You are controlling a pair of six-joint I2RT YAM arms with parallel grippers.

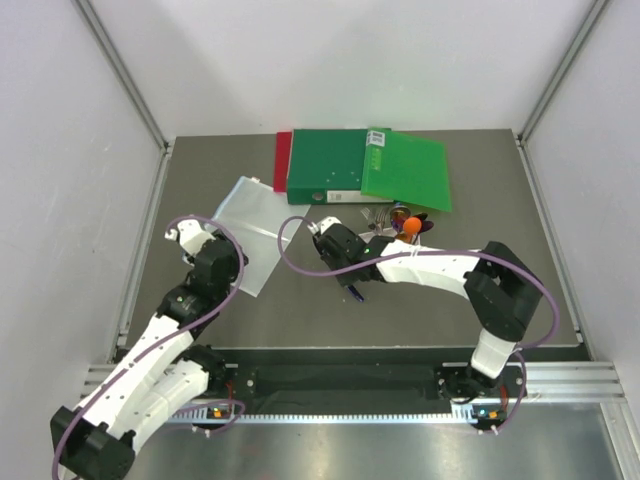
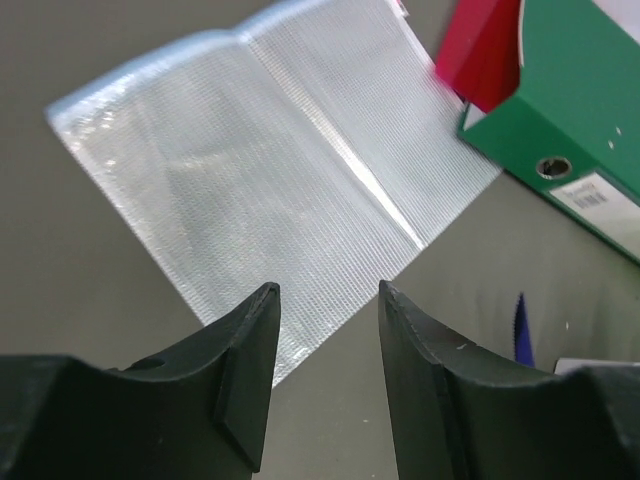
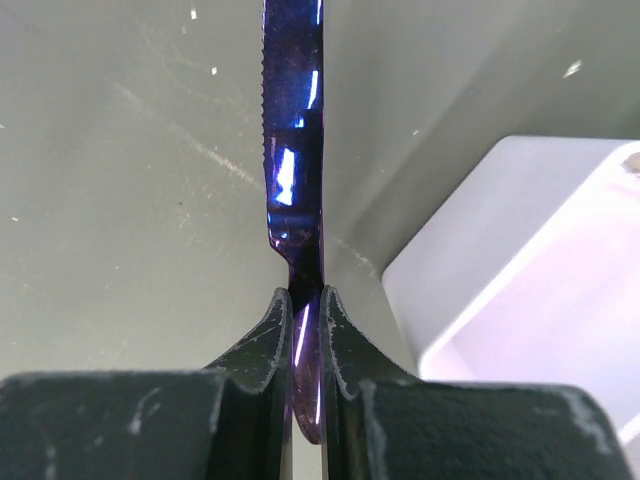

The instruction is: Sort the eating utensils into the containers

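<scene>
A dark blue-purple knife with a serrated edge runs between the fingertips of my right gripper, which is shut on it. Its lower end shows past the fingers in the right wrist view. From above, part of the knife sticks out below the right gripper's body. A white container stands close to the right in the right wrist view. Forks and spoons gather at the container, partly hidden by the right arm. My left gripper is open and empty, over the clear plastic sleeve.
A green binder, a red folder and a bright green folder lie at the back. An orange round thing sits by the utensils. The front middle and the right side of the table are bare.
</scene>
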